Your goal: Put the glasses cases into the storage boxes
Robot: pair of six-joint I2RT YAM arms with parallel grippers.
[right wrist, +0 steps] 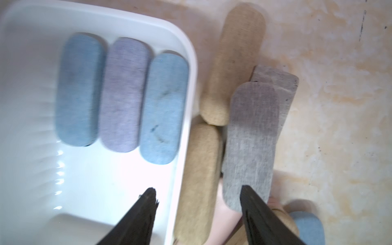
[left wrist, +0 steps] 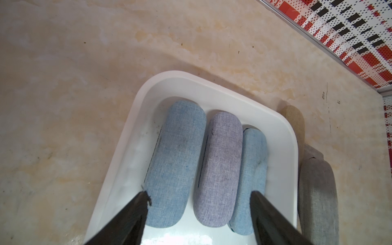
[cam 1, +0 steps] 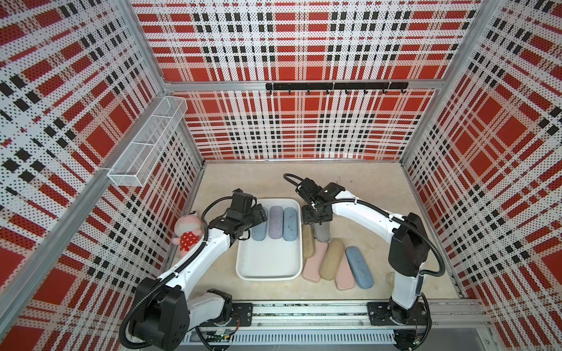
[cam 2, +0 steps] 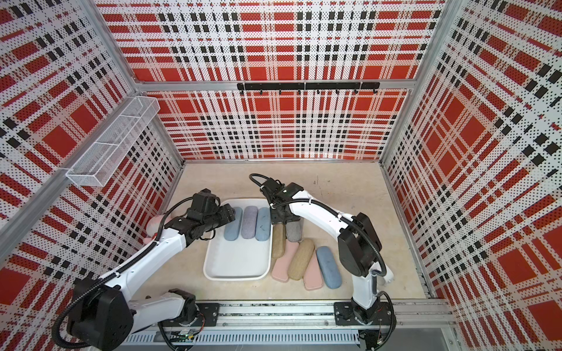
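The white box (cam 1: 269,260) holds two blue cases (left wrist: 175,163) (left wrist: 249,183) and a lavender case (left wrist: 218,167). Above it, my left gripper has its fingers apart, holding nothing. My right gripper is over the box's right rim and the tan case (right wrist: 198,183) beside it; whether anything is gripped is unclear. Grey cases (right wrist: 249,143) and another tan case (right wrist: 232,57) lie right of the box. Toward the front are pink cases (cam 1: 315,263), a tan case (cam 1: 332,260) and a blue case (cam 1: 359,266).
A plush toy (cam 1: 188,234) sits left of the box. A wire basket (cam 1: 146,140) hangs on the left wall. The back of the table (cam 1: 246,178) is clear, as is the box's front half.
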